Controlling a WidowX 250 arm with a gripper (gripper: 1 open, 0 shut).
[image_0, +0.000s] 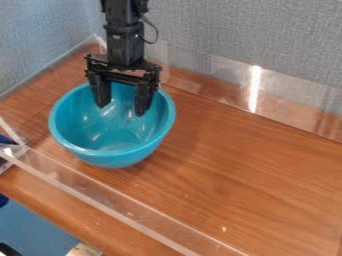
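Observation:
A black gripper (122, 92) hangs from the top of the view over a turquoise plastic bowl (111, 140), its two fingers open and reaching down inside the bowl's rear part. The bowl stands upright on the wooden counter at the left. Nothing shows between the fingers, and the bowl looks empty.
The wooden counter (254, 190) is clear to the right. Grey walls with a clear strip stand behind. At the left edge a blue and white object (8, 147) is partly cut off, beside a clear strip along the counter's front.

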